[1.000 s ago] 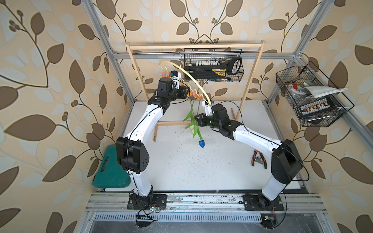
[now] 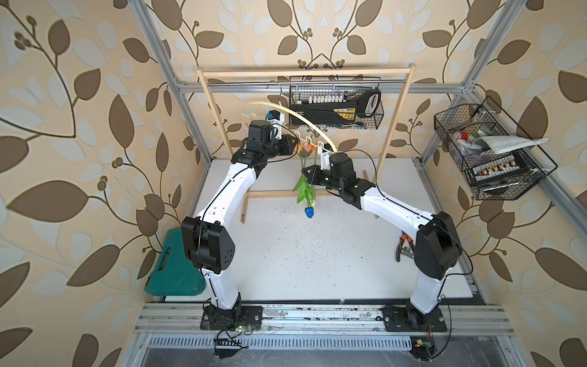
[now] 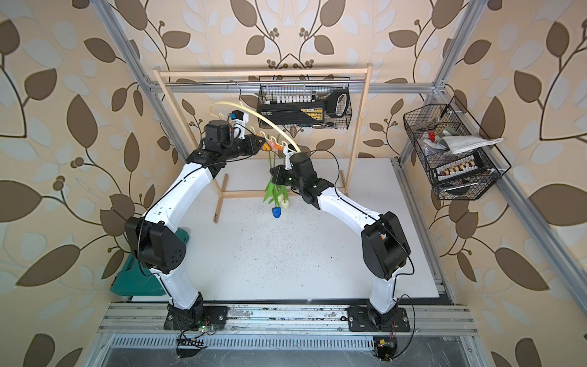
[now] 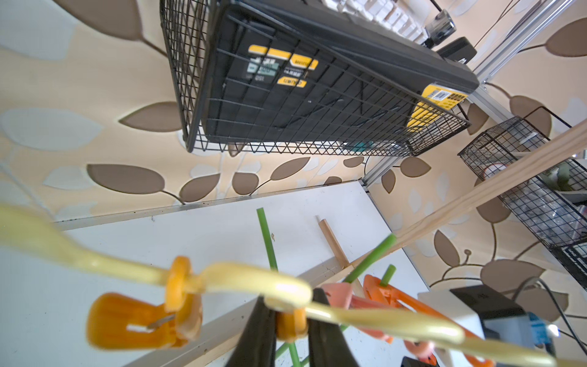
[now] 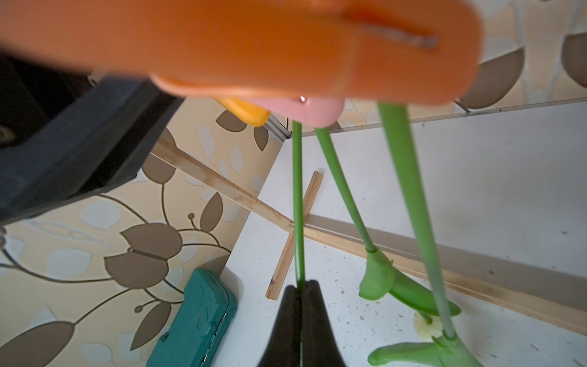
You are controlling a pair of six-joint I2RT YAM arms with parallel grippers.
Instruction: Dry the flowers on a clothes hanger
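The pale yellow hanger (image 2: pixel 305 122) hangs slanted from the rod, its right end lower. My left gripper is shut on an orange clip (image 4: pixel 291 324) under the hanger bar. Just right of it, pink and orange clips bear green stems. My right gripper is shut on a thin green stem (image 5: pixel 298 208), below the clips. Flowers hang heads down: a blue tulip (image 2: pixel 309 212) is lowest, with green leaves (image 2: pixel 301 188) above it and a whitish bloom (image 3: pixel 284 203) beside it. The left fingers partly hide the stem's top.
The wooden rack (image 2: pixel 214 116) stands around the hanger, with a wire basket (image 2: pixel 335 116) behind it. A second basket (image 2: pixel 489 153) is at the right wall. A teal case (image 2: pixel 174 266) and pliers (image 2: pixel 404 244) lie at the sides; the table's front middle is clear.
My right gripper has risen slightly, and the blue tulip has swung up and to the left. The hanger has shifted a little: its left end is lower and its right end higher. The left arm stays put.
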